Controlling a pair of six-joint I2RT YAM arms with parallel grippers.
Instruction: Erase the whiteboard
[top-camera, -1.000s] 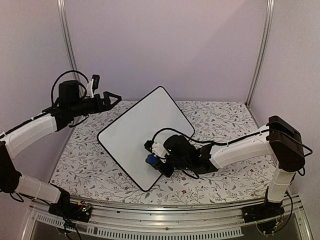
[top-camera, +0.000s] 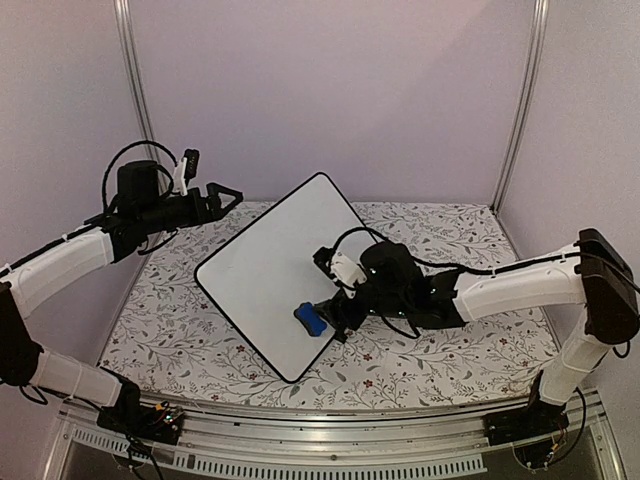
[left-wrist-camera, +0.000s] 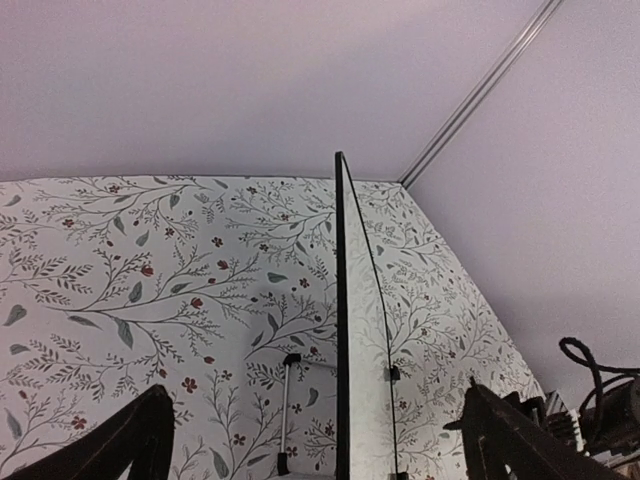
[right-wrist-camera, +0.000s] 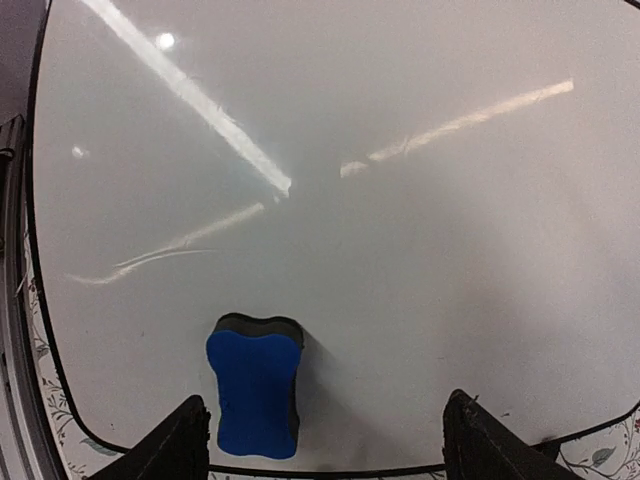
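Note:
The whiteboard (top-camera: 270, 250) lies tilted diagonally on the patterned table, its surface clean apart from glare and faint streaks. The blue eraser (top-camera: 310, 319) rests on its lower part, near the edge; in the right wrist view the eraser (right-wrist-camera: 253, 390) sits low, left of centre. My right gripper is open just beside and above it, with nothing between its fingers. My left gripper (top-camera: 228, 198) is raised off the board's upper-left edge, open and empty; in the left wrist view the board shows edge-on.
The flowered table (top-camera: 440, 230) is clear around the board. Pale walls enclose it at back and sides, and a metal rail (top-camera: 330, 435) runs along the front.
My right gripper has risen and moved right, away from the eraser, uncovering it on the board. My left arm has not moved.

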